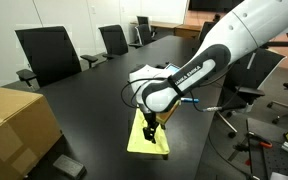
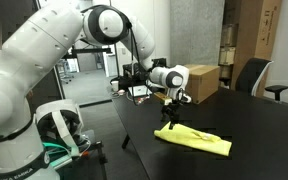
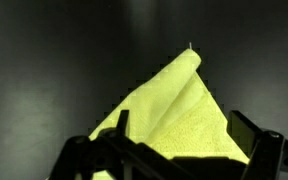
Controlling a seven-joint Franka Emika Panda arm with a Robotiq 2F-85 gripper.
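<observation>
A yellow cloth (image 1: pixel 144 144) lies on the dark table, with a raised fold running along it toward a corner in the wrist view. My gripper (image 1: pixel 156 132) is over the cloth in exterior view 1, covering part of it. In exterior view 2 the gripper (image 2: pixel 172 100) hangs above the cloth's left end, while the cloth (image 2: pixel 199 140) stretches away to the right. Wide apart, the two dark fingers (image 3: pixel 122 122) frame the yellow fabric (image 3: pixel 169 112) in the wrist view. Nothing is held between them.
A cardboard box (image 1: pixel 16 128) stands at the table's left, with a small dark block (image 1: pixel 69 165) near it. A blue plug sticks out right of the arm's wrist in exterior view 1. Office chairs (image 1: pixel 114 40) line the far side. Bare tabletop surrounds the cloth.
</observation>
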